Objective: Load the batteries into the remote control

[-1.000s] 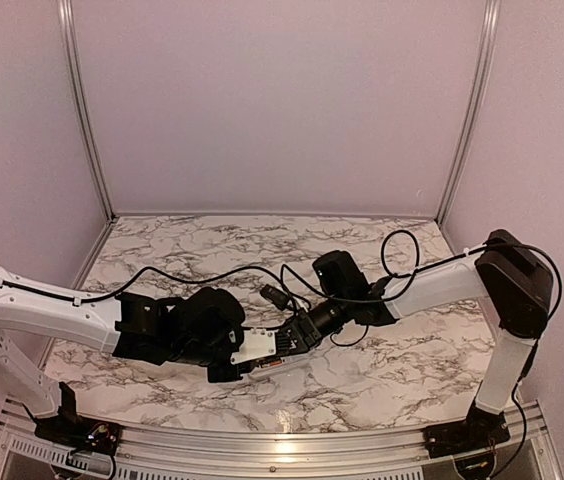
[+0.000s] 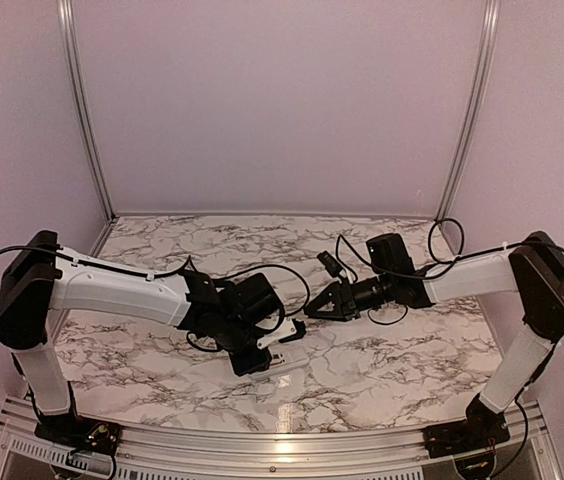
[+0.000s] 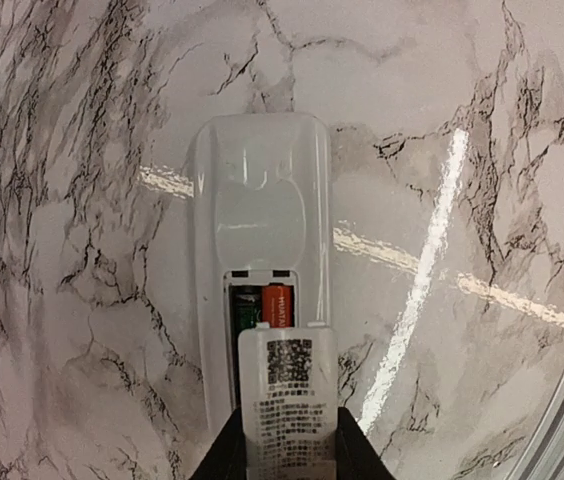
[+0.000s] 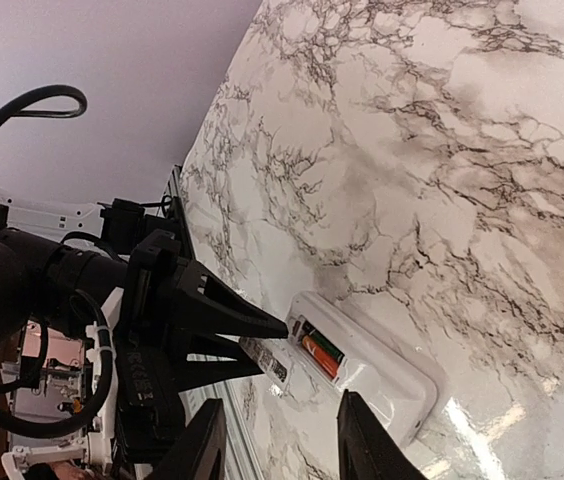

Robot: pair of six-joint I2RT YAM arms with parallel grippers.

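Note:
The white remote (image 3: 262, 200) lies back-up on the marble table, with a green battery (image 3: 245, 305) and an orange battery (image 3: 276, 305) in its open compartment. My left gripper is shut on the battery cover (image 3: 288, 380), which it holds at the compartment, partly over it in the left wrist view. My right gripper is open, with nothing between its fingers, above and beside the remote; in the top view (image 2: 324, 305) it stands to the right of the left gripper.
The marble table (image 2: 182, 250) is clear behind both arms. A metal rail (image 2: 272, 440) runs along the front edge, near the remote. Cables loop over both arms.
My right gripper has moved toward the back and to the right, apart from the left one. The left arm's body has shifted and risen somewhat.

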